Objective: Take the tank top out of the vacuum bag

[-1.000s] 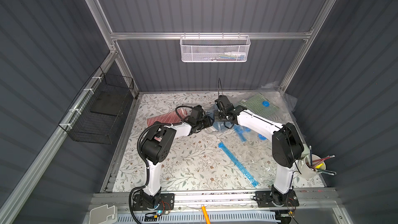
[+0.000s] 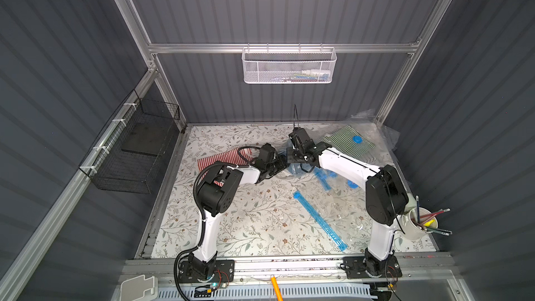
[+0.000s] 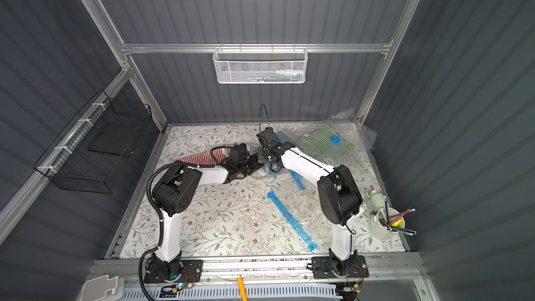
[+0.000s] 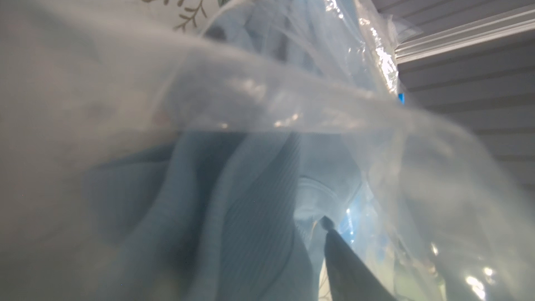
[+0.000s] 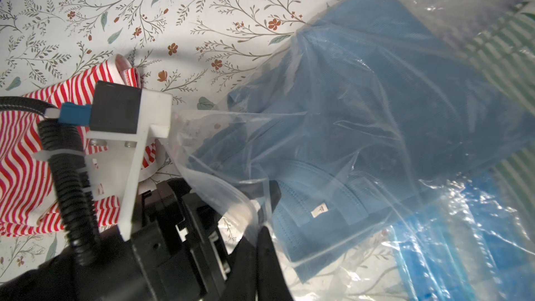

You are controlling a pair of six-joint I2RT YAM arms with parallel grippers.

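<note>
A light blue tank top (image 5: 379, 106) lies in a clear plastic bag at the back centre. My right gripper is shut on the bag's edge (image 5: 245, 200) above it. My open left gripper (image 2: 283, 161) reaches from the left into the bag's mouth; in the left wrist view blue ribbed fabric (image 4: 256, 211) shows through the plastic, with a dark fingertip among its folds.
A red striped cloth (image 2: 220, 159) lies left of the grippers, a green striped bagged item (image 2: 348, 139) at the back right. A blue slider strip (image 2: 317, 217) lies in front. A cup of pens (image 2: 418, 228) stands front right.
My left gripper and forearm have shifted slightly toward the front and right, to the bag. The right arm has not visibly moved.
</note>
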